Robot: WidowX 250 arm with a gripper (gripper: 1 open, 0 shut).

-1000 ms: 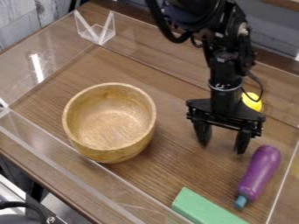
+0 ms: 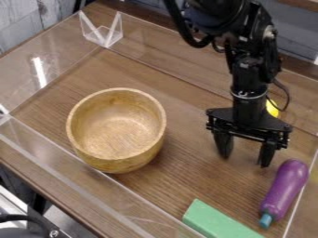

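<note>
My black gripper (image 2: 246,138) hangs low over the wooden table (image 2: 174,186), right of centre, with its two fingers spread open and only bare wood seen between them. A yellow object (image 2: 276,106) is partly hidden behind the wrist. A purple eggplant (image 2: 284,190) lies at the lower right, in front of and to the right of the gripper.
A tan bowl (image 2: 115,130) sits on the left. A green block (image 2: 221,221) lies at the front edge. A clear plastic object (image 2: 102,28) stands at the back left. The middle and back of the table are mostly clear.
The eggplant lies a little farther right and down than a second ago. The gripper has shifted only slightly, hiding more of the yellow object.
</note>
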